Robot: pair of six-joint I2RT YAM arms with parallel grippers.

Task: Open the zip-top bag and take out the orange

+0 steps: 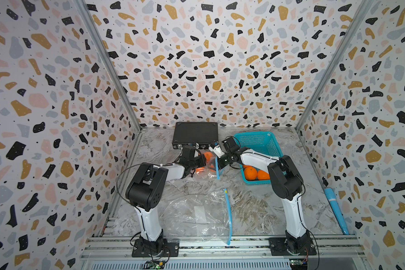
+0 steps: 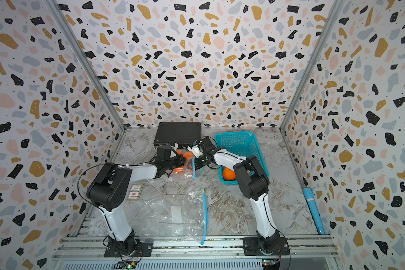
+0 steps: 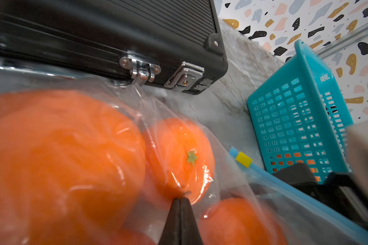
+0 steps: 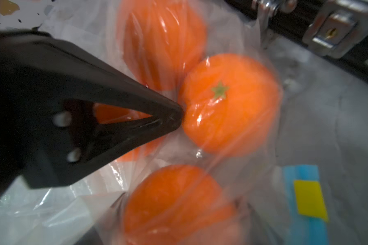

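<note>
The clear zip top bag (image 4: 257, 171) lies before the black case with several oranges in it. Its blue zip strip (image 3: 298, 196) faces the basket. My left gripper is shut, its tip against the film beside an orange (image 3: 184, 157) with a green star-shaped stem; no object shows between its fingers. Opposite, my right gripper reaches past the zip strip into the bag. Its fingers are open, one on each side of a lower orange (image 4: 175, 200), partly veiled by film. Whether they touch that orange, I cannot tell.
A turquoise basket (image 1: 274, 144) with several oranges stands at the right, under my right arm. The black case (image 1: 195, 134) is close behind the bag. Another flat, clear bag (image 1: 180, 218) lies at the front. Bare table shows right of that flat bag.
</note>
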